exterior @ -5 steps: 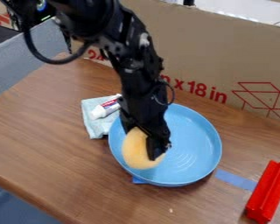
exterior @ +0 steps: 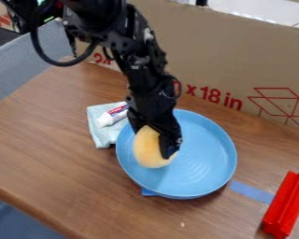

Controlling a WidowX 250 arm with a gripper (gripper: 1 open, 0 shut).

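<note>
My gripper (exterior: 163, 140) is low over the blue plate (exterior: 209, 173), at the right side of a pale yellow rounded object (exterior: 149, 152) that sits on the plate's left part. The fingertips are partly hidden against that object, so whether they grip it is unclear. A white tube (exterior: 111, 116) lies on a pale cloth (exterior: 100, 132) left of the plate.
A red long object (exterior: 284, 205) lies at the right edge of the wooden table. A cardboard box (exterior: 227, 56) stands behind. Blue tape runs under the plate. The table's left part is otherwise clear.
My gripper has risen slightly, and the yellow object has shifted a little upward in the view with it.
</note>
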